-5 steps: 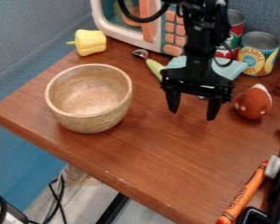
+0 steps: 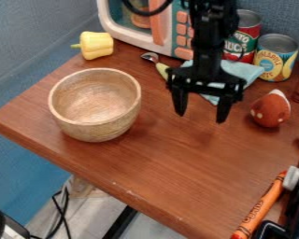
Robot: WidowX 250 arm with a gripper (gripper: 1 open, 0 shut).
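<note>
My black gripper (image 2: 201, 106) hangs above the middle of the wooden table (image 2: 177, 177), open, with nothing seen between its two fingers. It is in front of a light blue cloth (image 2: 245, 73), which it partly hides along with a pale green-yellow item (image 2: 166, 73) and a spoon (image 2: 151, 58). A wooden bowl (image 2: 94, 105) stands to its left, and a reddish egg-shaped object (image 2: 271, 110) lies to its right.
A toy microwave (image 2: 135, 28), two cans (image 2: 276, 58) and a yellow object (image 2: 93, 45) stand at the back. An orange crayon (image 2: 261, 210) and black items lie at the right edge. The table's front middle is clear.
The gripper has moved slightly up from where it was, with small sideways shifts. The objects on the table look unmoved.
</note>
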